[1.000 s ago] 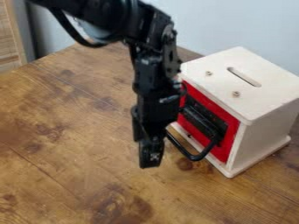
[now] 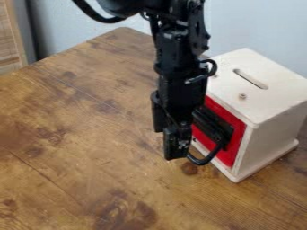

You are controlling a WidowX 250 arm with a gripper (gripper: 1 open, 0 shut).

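Observation:
My black gripper (image 2: 175, 135) hangs low at the front left of a pale wooden box (image 2: 259, 99) with a slot and small round fittings on its top. It is angled downward beside the box's red front panel (image 2: 224, 162), overlapping part of it in the view. Its fingers look apart, and I see nothing held between them. A dark part across the red panel is partly hidden behind the gripper.
The wooden table (image 2: 72, 153) is clear to the left and in front. A pale wall (image 2: 252, 22) stands behind the box, and a wooden piece of furniture (image 2: 10, 36) is at the far left edge.
My gripper has moved right and a little upward, toward the red front of the box, and now covers more of it. The box looks unmoved.

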